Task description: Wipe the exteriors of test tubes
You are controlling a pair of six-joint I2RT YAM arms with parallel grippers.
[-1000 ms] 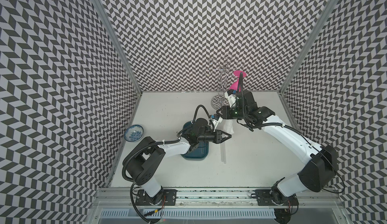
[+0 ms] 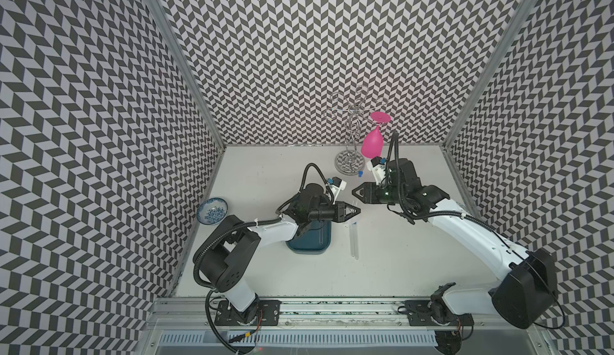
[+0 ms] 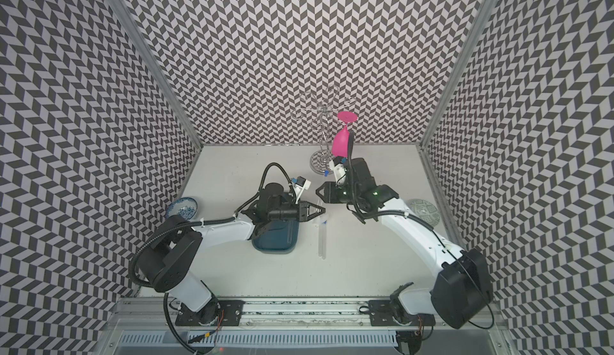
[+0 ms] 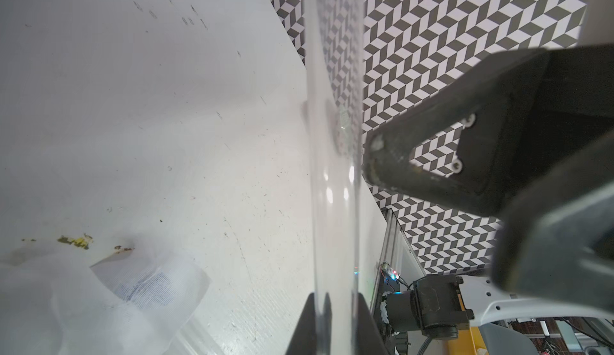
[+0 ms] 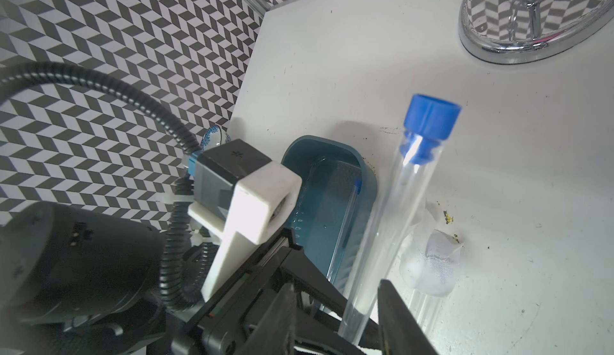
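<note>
My left gripper is shut on a clear test tube near the tube's lower part. The tube stands up from the fingers, tilted, and its blue cap is uppermost. My right gripper is open just above the left one. In the right wrist view the tube rises beyond its fingers; in the left wrist view the tube passes close beside a right fingertip. Contact cannot be told. A crumpled white tissue lies on the table below, by more clear tubes. Neither right finger shows tissue on it.
A teal tray holding a tube sits under the left arm. Behind stands a chrome rack with a pink wine glass hanging upside down on it. A patterned bowl is at left, a glass dish at right. The front right table is clear.
My right gripper came down beside the held tube. My left gripper has shifted slightly left and back.
</note>
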